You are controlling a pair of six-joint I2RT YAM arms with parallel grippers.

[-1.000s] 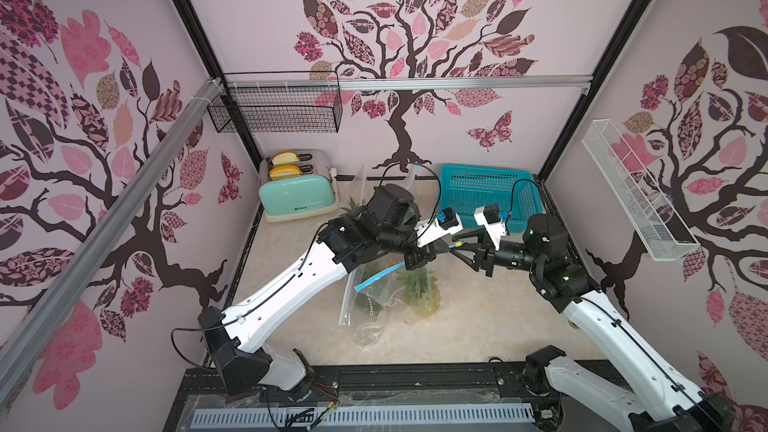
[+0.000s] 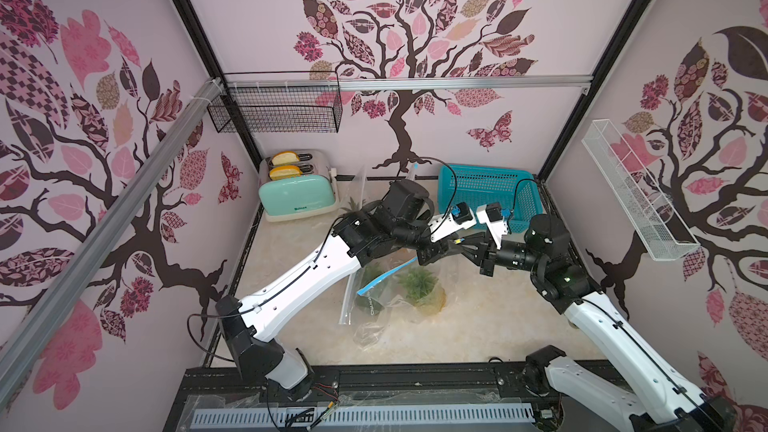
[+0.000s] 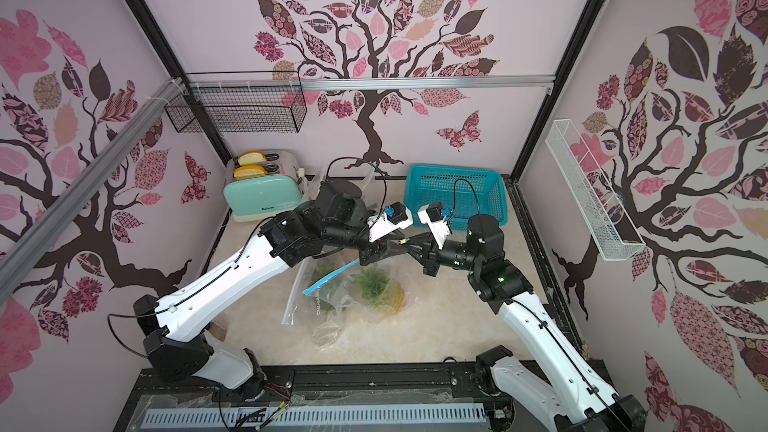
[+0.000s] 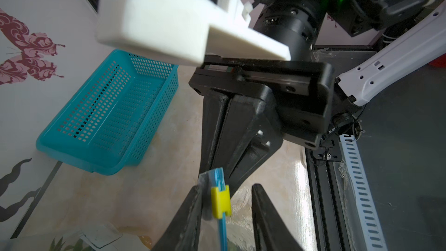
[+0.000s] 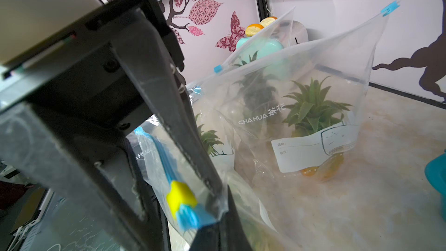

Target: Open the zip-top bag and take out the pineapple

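A clear zip-top bag point(image 2: 380, 308) with a blue zip strip point(image 2: 389, 276) stands at the front middle; a pineapple point(image 2: 421, 285) with green leaves shows through its film. Near the strip's raised end sits a yellow slider point(image 4: 221, 202). My right gripper point(image 3: 406, 242) is shut at that end, its fingertips point(image 4: 207, 203) on the bag's thin edge. The left gripper stands open, one finger point(image 4: 261, 204) to each side of the strip, close below the slider. In the right wrist view the left gripper's fingers point(image 5: 169, 97) straddle the strip.
More clear bags point(image 5: 320, 51) with pineapples point(image 5: 313, 107) stand behind. A teal basket point(image 2: 492, 192) is at the back right, a mint toaster point(image 2: 300, 192) at the back left. The table's right front is clear. Both grippers are very close together.
The right gripper, open a second ago, is now shut at the strip's end. My left gripper has come right, close up to it, and the strip's end has moved slightly right.
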